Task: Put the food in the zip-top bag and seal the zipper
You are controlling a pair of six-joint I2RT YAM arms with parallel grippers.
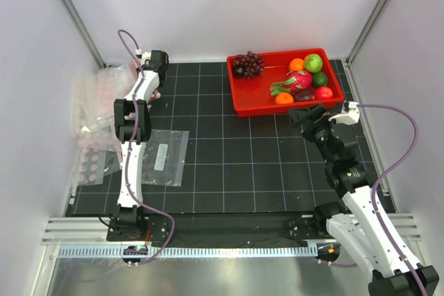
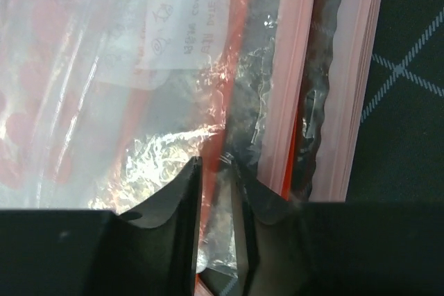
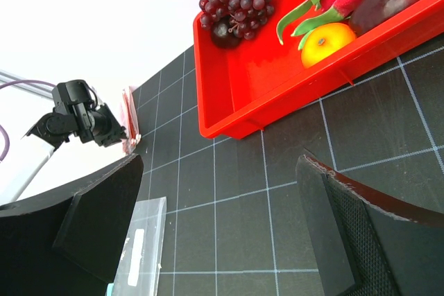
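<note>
At the far left of the top view, several clear zip top bags [image 1: 97, 98] lie in an overlapping pile, some with pink dots. My left gripper is over the pile's back end, its fingertips a narrow gap apart above clear film with pink zipper strips [image 2: 290, 67]; whether they touch the film I cannot tell. A single clear bag [image 1: 177, 157] lies flat on the dark mat. The food is in a red bin [image 1: 244, 100]: grapes [image 1: 248, 64], a dragon fruit [image 1: 300, 80], an orange [image 1: 284, 98] and other pieces. My right gripper stands wide open and empty near the bin's front edge.
Dark gridded mat [image 1: 236, 161] is free in the middle, between the flat bag and my right arm [image 1: 340, 154]. White walls stand close on the left, back and right. The left arm [image 1: 135, 150] reaches along the bag pile's right side.
</note>
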